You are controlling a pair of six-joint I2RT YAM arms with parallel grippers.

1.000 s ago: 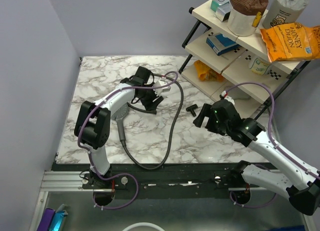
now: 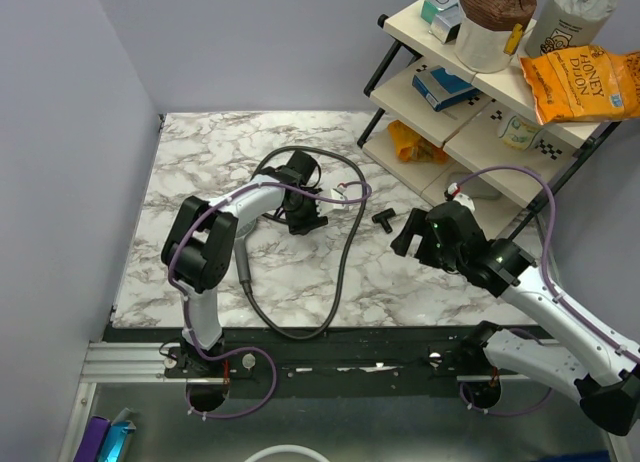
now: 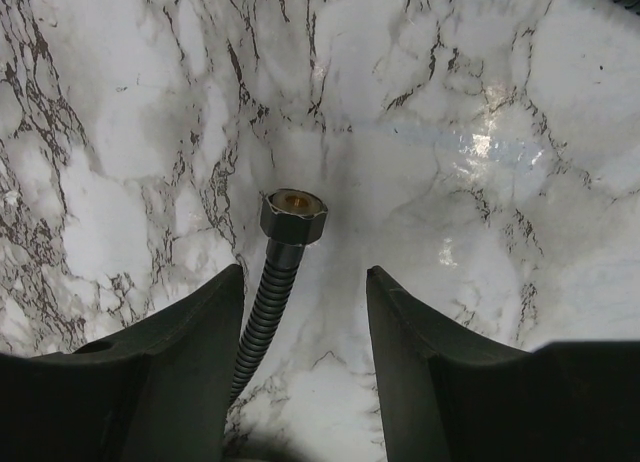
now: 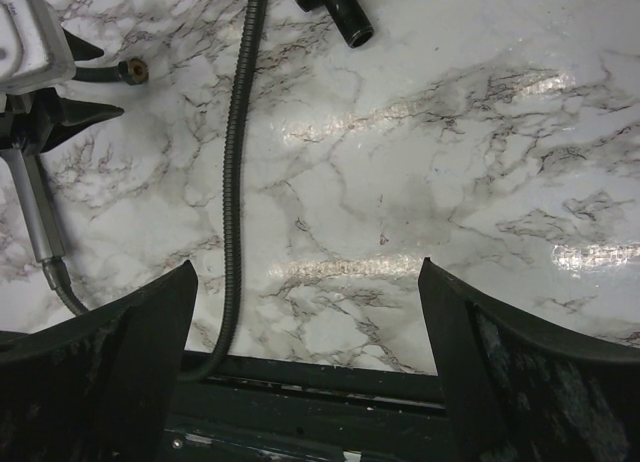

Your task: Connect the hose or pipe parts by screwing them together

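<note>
The dark corrugated hose (image 2: 345,252) loops on the marble table from the shower head's handle (image 2: 242,257). Its hex-nut end (image 3: 293,217) points up the left wrist view, just ahead of my left gripper, whose fingers stand apart around the hose's line with nothing gripped. In the top view that gripper (image 2: 305,217) hides most of the end. A black T-shaped fitting (image 2: 383,218) lies right of the hose loop. My right gripper (image 2: 405,237) hovers open to the right, above bare marble (image 4: 400,182).
A white shelf unit (image 2: 420,112) with boxes, bags and tubs fills the back right. The table's dark front edge (image 2: 300,347) runs below the hose. The back left of the marble is clear.
My left arm has moved toward the front and slightly right, over the hose end. The right gripper has shifted very slightly; the hose looks unchanged.
</note>
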